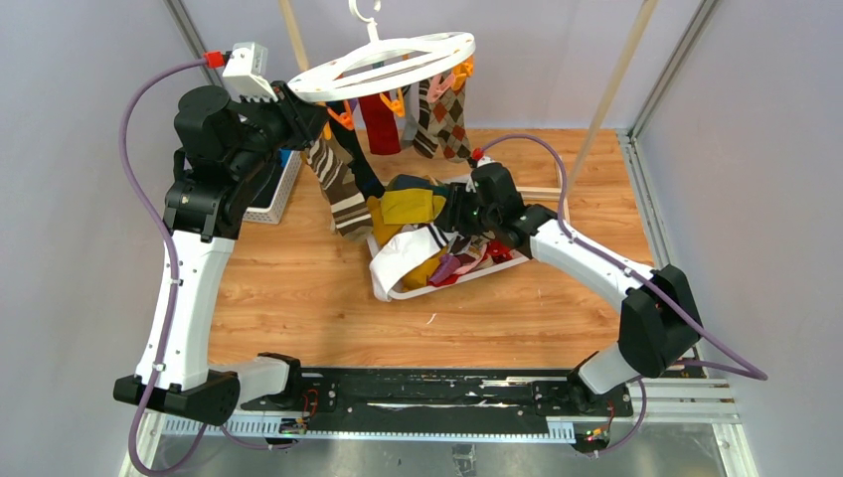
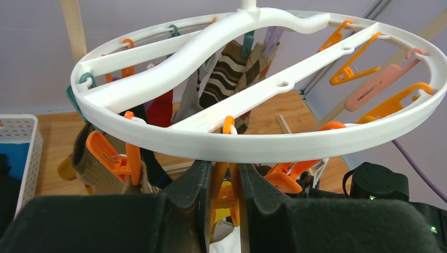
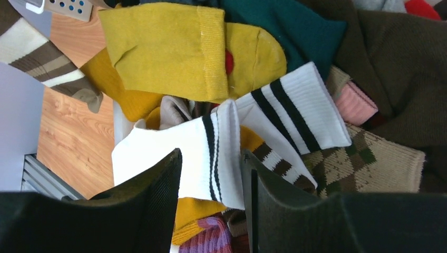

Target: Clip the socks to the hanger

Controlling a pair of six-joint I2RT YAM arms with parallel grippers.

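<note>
The white round hanger (image 1: 350,87) hangs at the back with several socks clipped on. My left gripper is at its near rim, shut on an orange clip (image 2: 219,182). A white sock with black stripes (image 3: 158,153) lies on the sock pile, its foot end over the basket's near left edge in the top view (image 1: 398,263). Above its striped cuff stands my right gripper, its fingers apart on either side of part of the sock. Neither finger visibly pinches the cloth.
The white basket (image 1: 462,283) is full of mixed socks, with a yellow sock (image 3: 163,52) beside the white one. A brown striped sock (image 1: 343,194) hangs low at its left. Another white basket (image 1: 276,199) stands back left. The front floor is clear.
</note>
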